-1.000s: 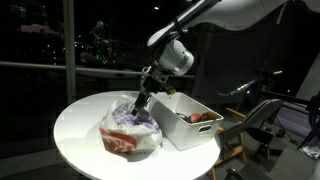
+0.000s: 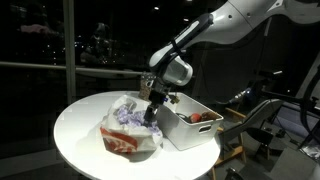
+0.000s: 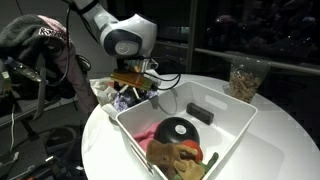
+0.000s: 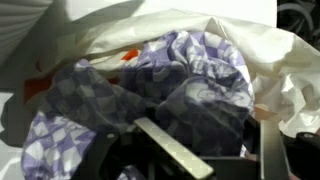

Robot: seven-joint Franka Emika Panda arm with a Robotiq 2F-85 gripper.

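A checked purple-and-white cloth (image 4: 195, 75) lies bunched in the mouth of a white plastic bag (image 2: 118, 140) with red print, which stands on the round table. My gripper (image 2: 149, 117) is low over the bag, at the cloth. In the wrist view my gripper has its fingers apart, with dark, shaded folds of the cloth under and between them. Whether the fingers touch the cloth cannot be made out. From the second exterior view, the arm hides part of the bag (image 3: 105, 90).
A white box (image 3: 215, 110) beside the bag holds a black round item (image 3: 178, 130), a brown plush toy (image 3: 172, 158) and other things. Behind it stands a clear container (image 3: 247, 77) with brown contents. Bare white tabletop (image 2: 85, 110) lies left of the bag.
The gripper has come down to the cloth on the bag's right side. Bag and box stay in place.
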